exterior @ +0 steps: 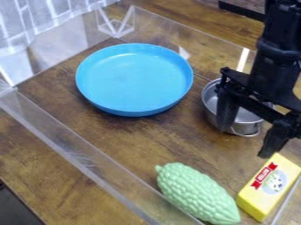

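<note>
My gripper (252,121) is at the right, black and open, its fingers hanging over a steel bowl (214,105) that it partly hides. I see nothing held between the fingers. A yellow box (268,186) lies at the lower right, below the gripper. A pale green bumpy vegetable-like object (195,192) lies at the bottom centre. A blue plate (134,79) sits at the upper left.
The wooden table (94,141) has free room at the centre and left. Clear plastic walls (88,176) run along the left side, with a pale cloth (35,31) beyond at the top left.
</note>
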